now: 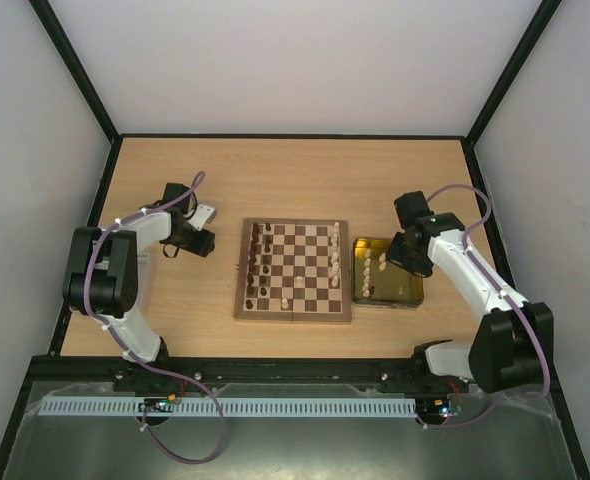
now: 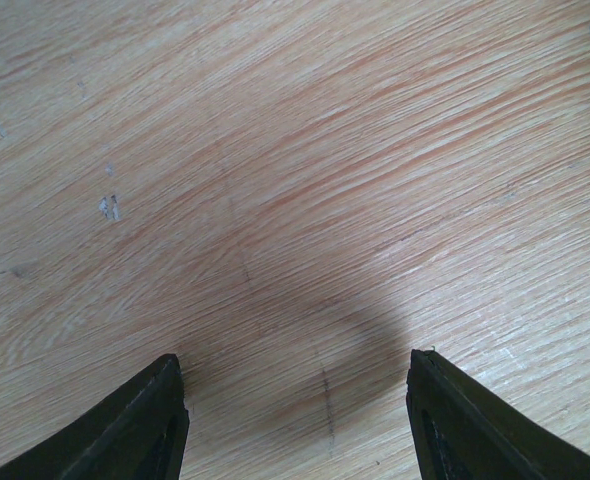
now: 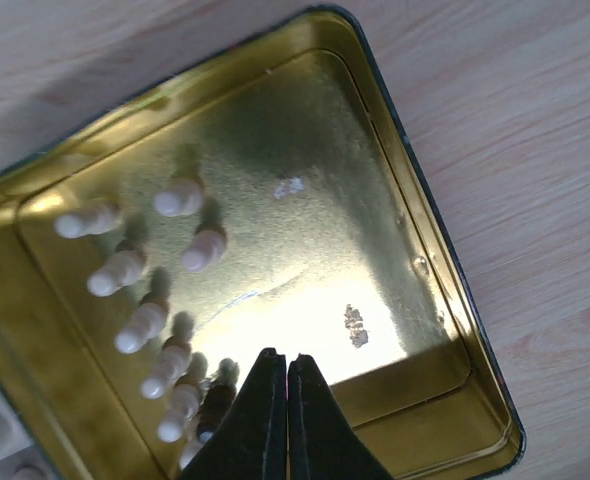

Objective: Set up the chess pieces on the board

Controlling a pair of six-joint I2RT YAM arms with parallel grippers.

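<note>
In the right wrist view my right gripper is shut over the brass tray [image 3: 410, 425], its fingertips together and nothing visible between them. A dark pawn [image 3: 215, 406] is in the tray just left of the fingers, partly hidden by them, beside a row of white pawns [image 3: 141, 327]. Two further white pawns [image 3: 203, 250] stand apart from that row. Dark pieces [image 1: 251, 268] line the left side of the chessboard [image 1: 292, 314], and white ones [image 1: 335, 262] its right side. My left gripper is open, above bare wood, its gap empty.
Two white pieces stand off the right-hand line, one [image 1: 285, 303] near the board's front edge and one [image 1: 299, 281] near its middle. The tray's raised rim [image 3: 430, 185] surrounds the pieces. Behind the board, the table [image 1: 295, 180] is clear.
</note>
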